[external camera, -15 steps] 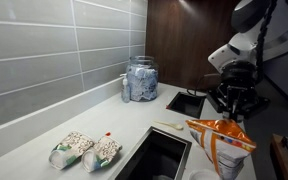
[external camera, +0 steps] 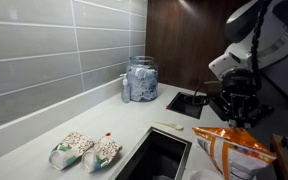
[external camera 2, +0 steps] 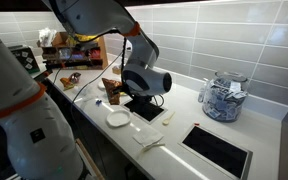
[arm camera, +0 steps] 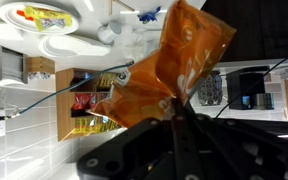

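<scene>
An orange-and-white bag (external camera: 231, 152) hangs at the right of exterior view 1. My gripper (external camera: 240, 122) is shut on its top edge, with the thin film pinched between the fingers. In the wrist view the bag (arm camera: 169, 72) spreads out in front of my gripper and hides part of what lies beneath. Exterior view 2 shows the bag (external camera 2: 112, 90) small and dark, left of the arm.
A sink basin (external camera: 156, 158) opens into the counter. Two cartons (external camera: 71, 150) lie at the left, and a large glass jar (external camera: 142, 78) stands near the wall. A white plate (external camera 2: 118, 118) sits on the counter. Open drawers (arm camera: 84, 103) show below.
The gripper and bag have shifted a little to the right in exterior view 1. The bag has turned and now hangs more slanted, its right side swung outward.
</scene>
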